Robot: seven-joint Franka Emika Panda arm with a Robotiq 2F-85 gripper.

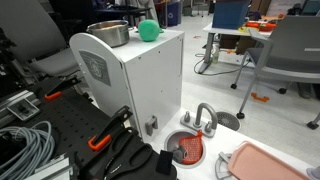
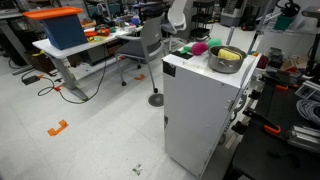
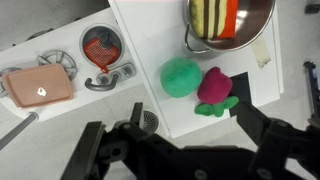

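My gripper is open in the wrist view, its dark fingers spread wide with nothing between them. It looks down over the white cabinet top point(image 3: 165, 60). A metal pot point(image 3: 240, 38) stands there, holding a yellow-and-brown piece point(image 3: 209, 17) and an orange-red piece. Beside the pot lies a round green object point(image 3: 181, 77). A magenta toy with green leaves point(image 3: 214, 87) is close to it, nearer the gripper. From exterior view 1, the pot point(image 1: 110, 34) and green object point(image 1: 149, 30) sit on the cabinet; the magenta toy cannot be made out there.
A small sink point(image 1: 183, 148) with a faucet holds a red slotted utensil point(image 1: 195, 147). Near it lies a pink tray point(image 1: 262, 164). Grey cables and black-and-orange clamps crowd the dark table point(image 2: 282, 155). Chairs and a desk with a blue bin point(image 2: 57, 30) stand farther off.
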